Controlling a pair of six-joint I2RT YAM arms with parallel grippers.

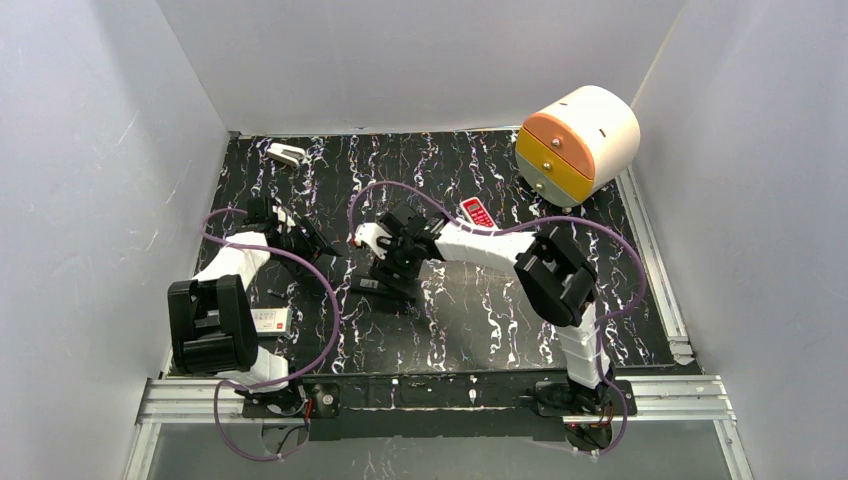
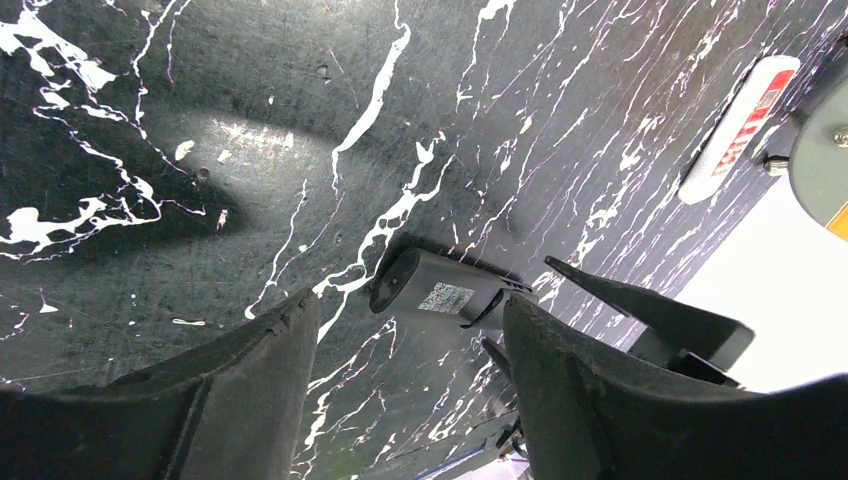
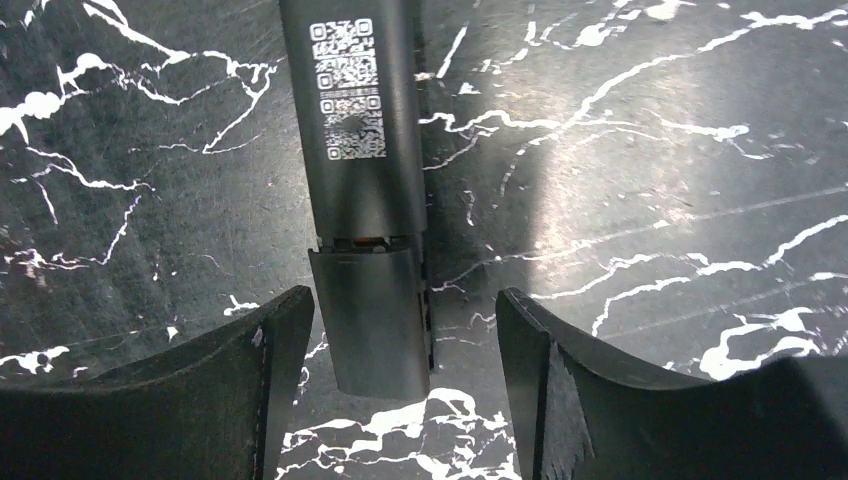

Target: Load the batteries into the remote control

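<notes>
A black remote [image 1: 370, 286] lies on the marble surface, QR labels upward [image 3: 348, 90]. In the right wrist view its battery cover [image 3: 370, 320] sits slightly out of line, with a small gap at the seam. My right gripper is open around that cover end, from just above. My left gripper is open, left of the remote in the top view, with nothing held. A small dark cylinder, possibly a battery [image 1: 276, 293], lies near the left arm.
A red-and-white calculator [image 1: 478, 212] and a pastel drawer box [image 1: 575, 145] stand at right. A white object [image 1: 286, 154] is at back left; a white pack [image 1: 271, 321] lies front left.
</notes>
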